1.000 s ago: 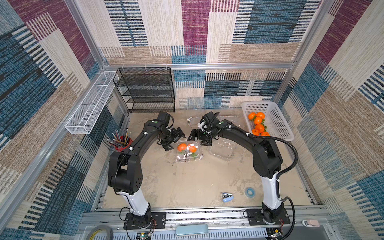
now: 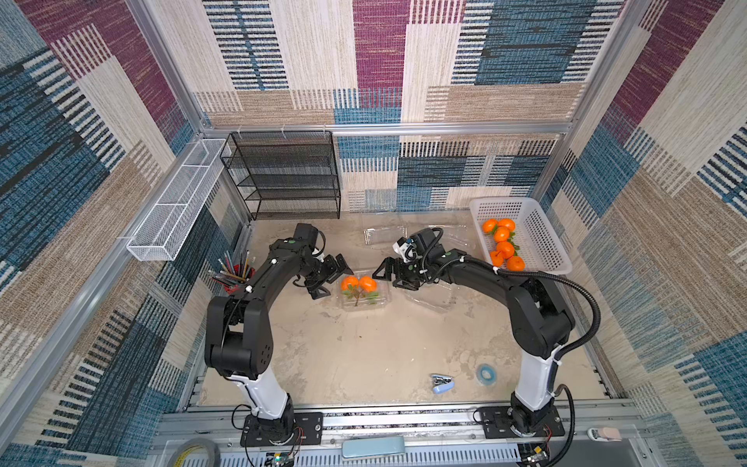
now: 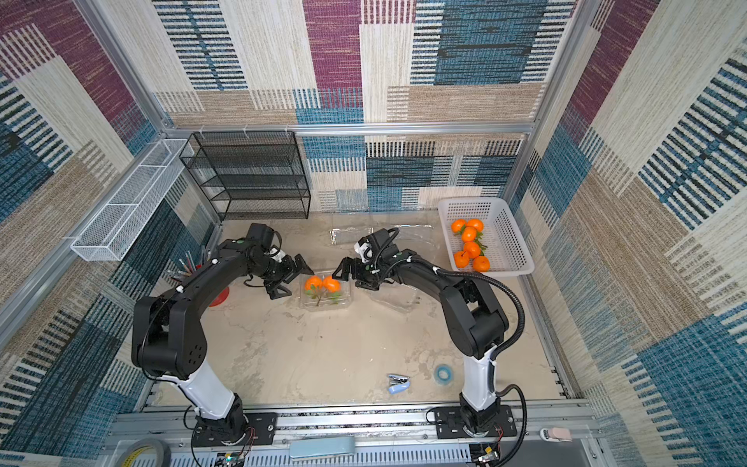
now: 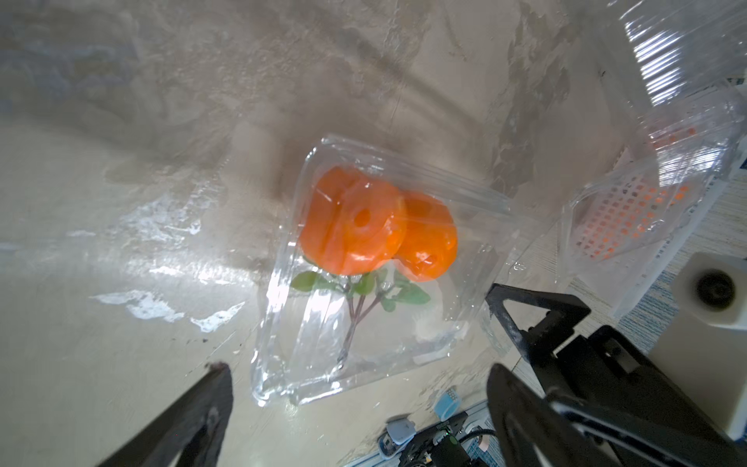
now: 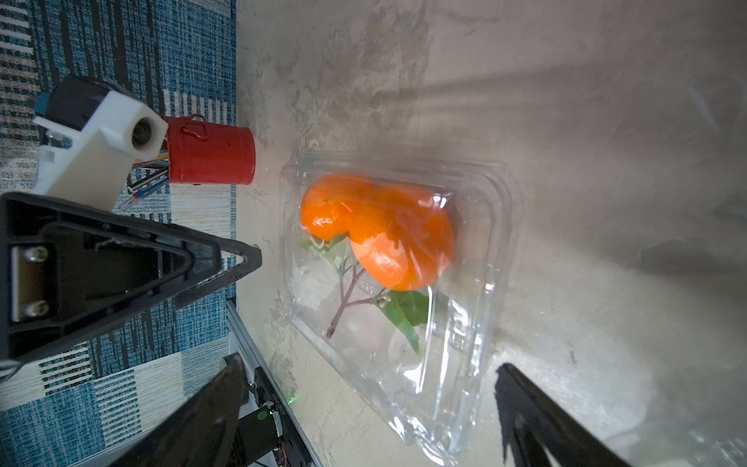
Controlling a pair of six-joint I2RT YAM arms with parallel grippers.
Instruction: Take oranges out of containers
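Note:
A clear plastic container (image 2: 381,299) rests on the table between my two grippers, with oranges (image 2: 368,284) on a leafy stem inside. In the left wrist view, the container (image 4: 272,350) has clear plastic over the oranges (image 4: 362,225). The right wrist view shows the same oranges (image 5: 404,241) through its film-like top. My left gripper (image 2: 333,280) stands open at the container's left side, nothing between its fingers. On the opposite side my right gripper (image 2: 389,276) is open and empty. Whether any fingertip touches the plastic cannot be made out.
A white basket (image 2: 544,233) with several oranges is at the back right. Other clear containers (image 2: 435,294) lie near the right gripper and behind it. A red pen cup (image 5: 211,151) stands at the left. A stapler (image 2: 442,383) and blue tape roll (image 2: 485,374) lie in front.
The container has shifted slightly back and left and looks lower on the table. My left gripper drew away leftward; the right one moved slightly right.

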